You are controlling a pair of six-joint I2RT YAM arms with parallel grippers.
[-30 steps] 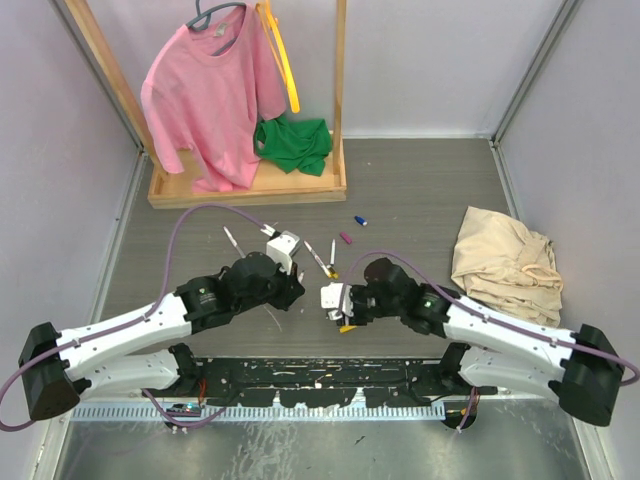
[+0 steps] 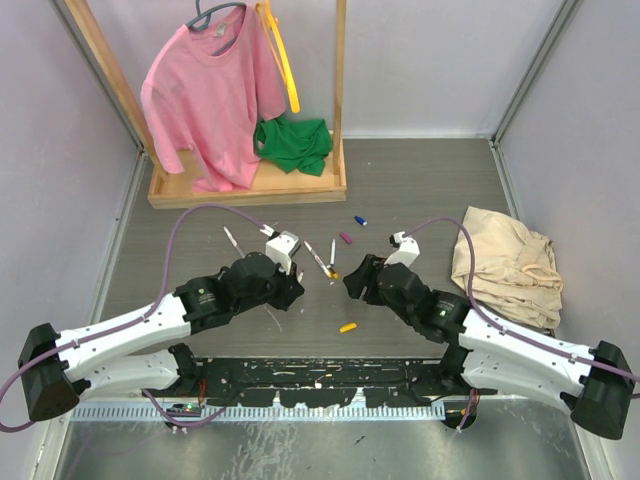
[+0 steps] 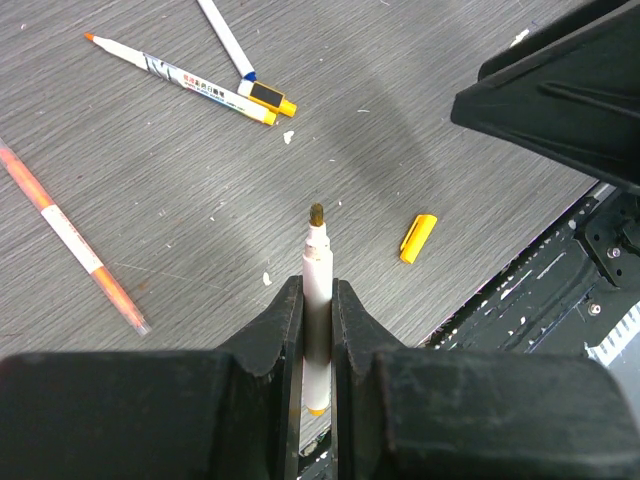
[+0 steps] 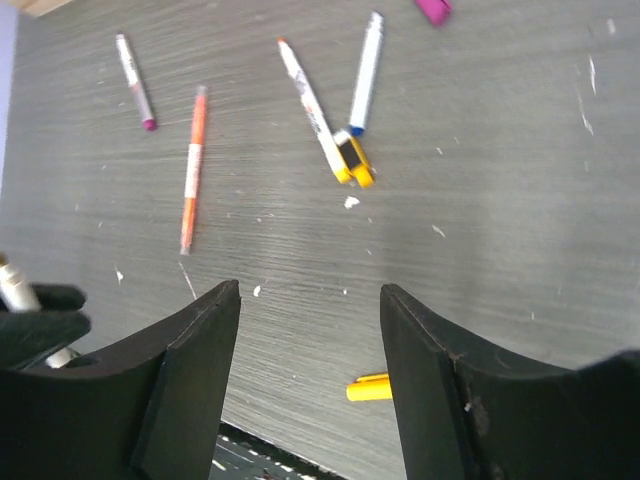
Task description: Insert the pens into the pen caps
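My left gripper is shut on a white pen (image 3: 318, 268), its bare brown tip pointing away from the fingers and its yellow end back between them. The right gripper stands open and empty over the table. A yellow cap lies loose near the front edge; in the right wrist view this yellow cap (image 4: 368, 390) is partly hidden behind a right finger. A pink-purple cap (image 2: 345, 238) and a blue cap (image 2: 360, 220) lie farther back.
Farther off lie an orange-tipped pen (image 3: 180, 78), a blue-ended pen (image 3: 225, 38) and a yellow piece with a dark patch (image 3: 270, 97). An orange pen (image 4: 193, 170) and a purple-ended pen (image 4: 135, 82) are left. Folded cloth (image 2: 505, 265) lies right.
My right gripper has moved back and to the right, away from the yellow cap, which it partly covered a second ago and which now shows clearly. The left arm has stayed still.
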